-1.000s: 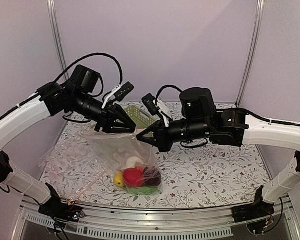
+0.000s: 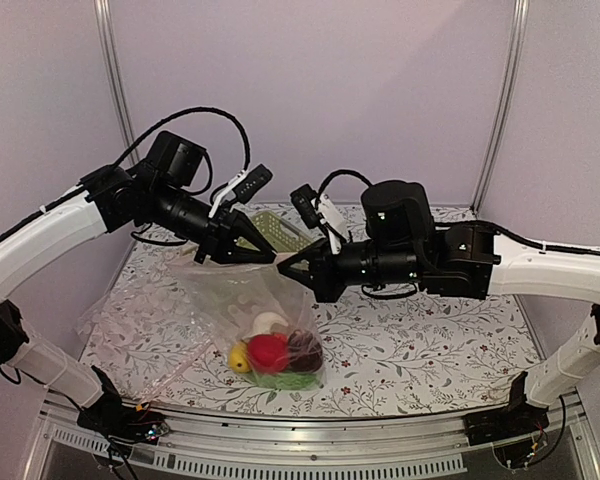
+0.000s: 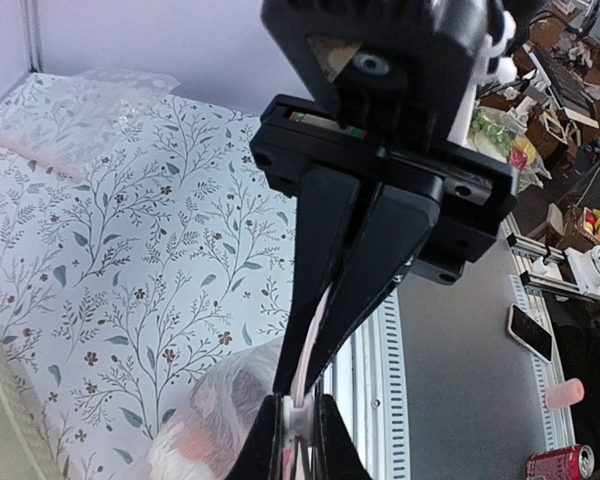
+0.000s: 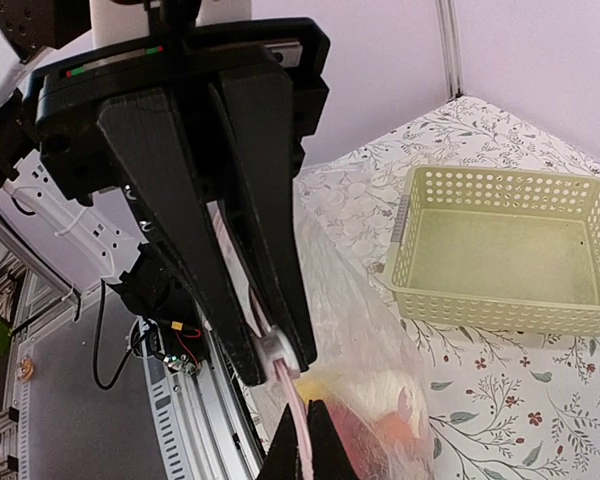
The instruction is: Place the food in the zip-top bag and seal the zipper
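Note:
The clear zip top bag (image 2: 242,298) hangs from both grippers, its lower part resting on the table. Inside lie a red food piece (image 2: 268,353), a yellow one (image 2: 238,357), a white one (image 2: 270,323), a dark one (image 2: 305,352) and something green (image 2: 285,381). At the bag's pink top edge, my left gripper (image 2: 273,256) is shut on the white zipper slider (image 4: 278,352). Close beside it, my right gripper is shut on the thin pink zipper strip (image 4: 292,395). How much of the zipper is closed cannot be told.
Behind the arms stands a pale green basket (image 4: 510,250), empty where it shows. Another clear plastic bag (image 3: 80,110) lies flat on the table's left side. The table's right half (image 2: 430,350) is free.
The food in the bag has stayed in place.

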